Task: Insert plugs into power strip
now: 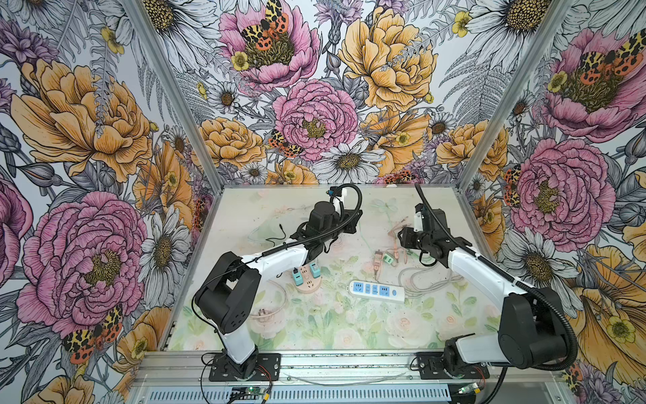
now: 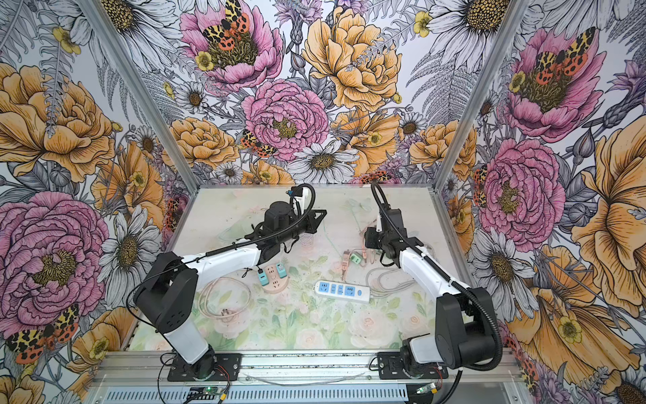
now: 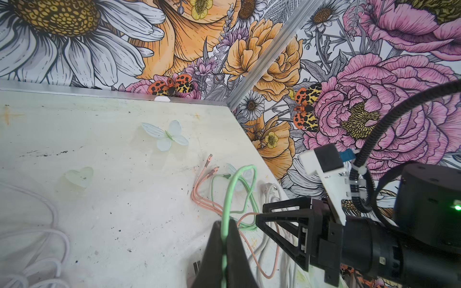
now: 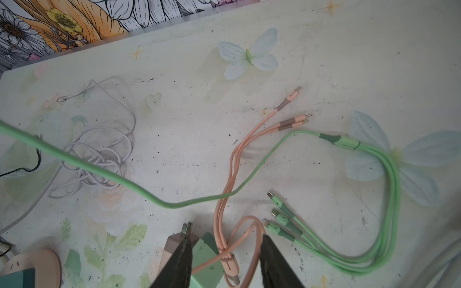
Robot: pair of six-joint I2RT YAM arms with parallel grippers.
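Note:
My left gripper is shut on a green cable [image 3: 231, 194], which runs up from between the fingertips and droops to the right. In the right wrist view this cable [image 4: 158, 200] crosses in the air toward its coiled part on the table. My right gripper stands open above a green charger [image 4: 204, 261], a pink charger [image 4: 170, 247] and a looped pink cable [image 4: 236, 156]. Whether the loop touches the fingers, I cannot tell. Nearer the front lies a white power strip [image 1: 377, 290] with blue sockets; left of it is a pink strip [image 1: 310, 280] bearing teal plugs.
A grey cable [image 1: 428, 278] lies looped right of the white strip. At the table's left side are a loose white cable [image 4: 103, 160] and a short black lead [image 1: 277, 233]. The front of the table [image 1: 343, 330] is mostly clear.

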